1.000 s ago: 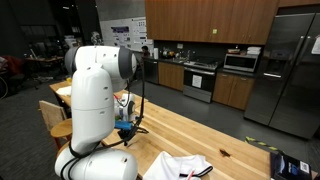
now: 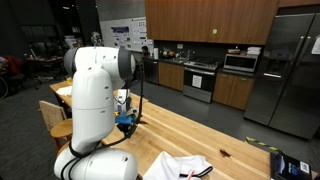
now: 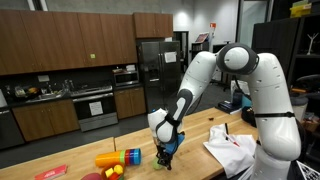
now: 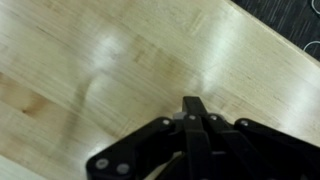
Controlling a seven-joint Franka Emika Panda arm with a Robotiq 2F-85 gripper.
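Observation:
My gripper is shut above bare wooden table, and nothing shows between its fingers in the wrist view. In exterior view 2 the gripper [image 3: 165, 160] hangs low near the table's near side, to the right of a striped cylinder [image 3: 118, 157] in blue, orange and green. Exterior view 1 has the gripper [image 2: 127, 126] at the left side of the table, partly lost against the arm's dark parts.
A white cloth [image 2: 178, 166] lies on the table, away from the gripper. Red and yellow round things [image 3: 92, 176] sit near the cylinder. The dark floor shows in a corner of the wrist view. The middle of the table [image 2: 185, 130] is clear.
Across the last second the gripper has risen slightly in exterior view 1. The cloth and the table have stayed as they were.

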